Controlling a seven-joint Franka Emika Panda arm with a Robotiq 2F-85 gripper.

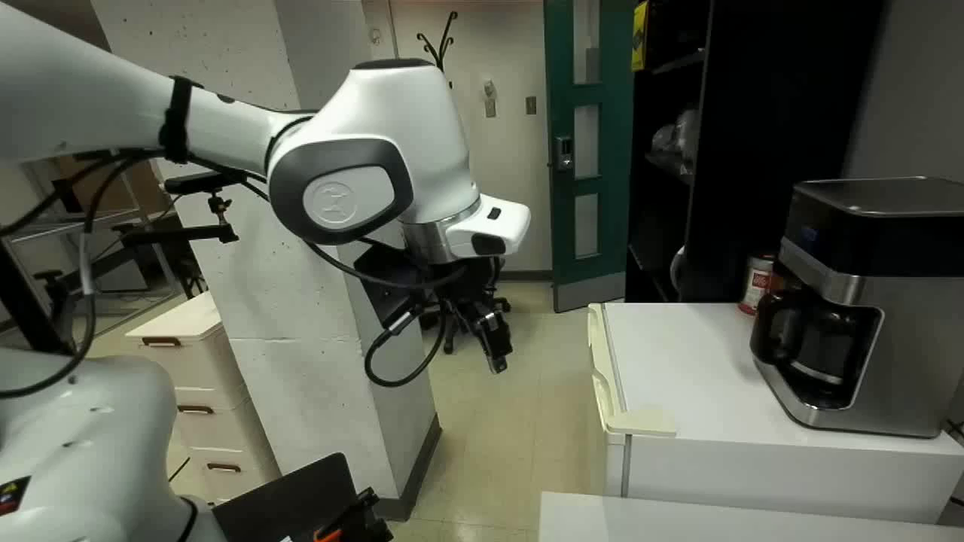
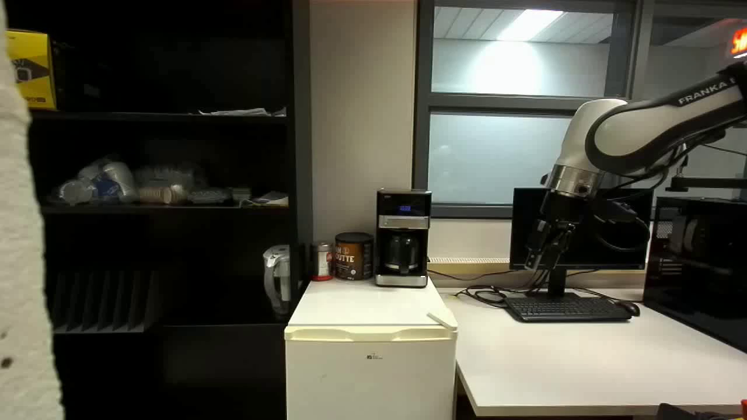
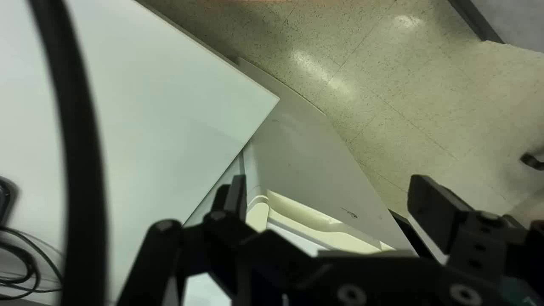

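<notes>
My gripper (image 2: 543, 260) hangs in the air over the white desk (image 2: 560, 350), in front of a dark monitor. In the wrist view the two black fingers of the gripper stand wide apart, open, with nothing between them. Below and beyond them is the white mini fridge (image 3: 316, 168), its door shut, with a cream recessed handle (image 3: 308, 216) along the top edge of the door. A coffee maker (image 2: 403, 238) with a glass carafe (image 1: 827, 348) stands on the fridge top, well apart from my gripper.
Beside the coffee maker are a brown tin (image 2: 354, 258) and a smaller can (image 2: 322, 262). A keyboard (image 2: 567, 308) and cables lie at the back of the desk. Black shelves (image 2: 168, 210) rise left of the fridge. The desk's front is clear.
</notes>
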